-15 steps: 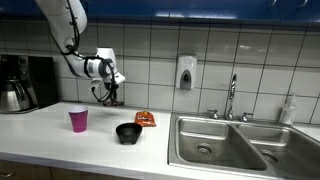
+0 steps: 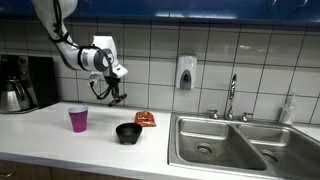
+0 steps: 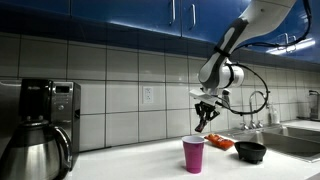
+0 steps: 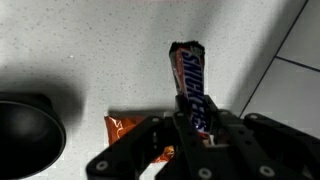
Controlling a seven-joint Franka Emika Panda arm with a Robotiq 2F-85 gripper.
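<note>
My gripper is shut on a dark-wrapped candy bar [image 4: 188, 68] with white and blue lettering, which juts out from between the fingers in the wrist view. In exterior view 1 the gripper [image 2: 113, 96] hangs above the counter near the back wall, between a purple cup [image 2: 78, 122] and an orange bag [image 2: 145, 118]. A black bowl [image 2: 128, 134] sits on the counter in front of the bag. The wrist view has the bowl [image 4: 28, 138] at lower left and the orange bag [image 4: 122, 130] partly hidden behind the gripper.
A double sink [image 2: 205, 148] with a faucet [image 2: 231, 98] takes up the right side. A coffee maker [image 3: 40, 125] stands at the far left. Tiled wall runs close behind the arm. Counter [image 2: 45, 140] left of the cup is clear.
Over the last second the arm has shifted slightly left and toward the camera, with the candy bar still held. The cup, bowl and bag have stayed in place.
</note>
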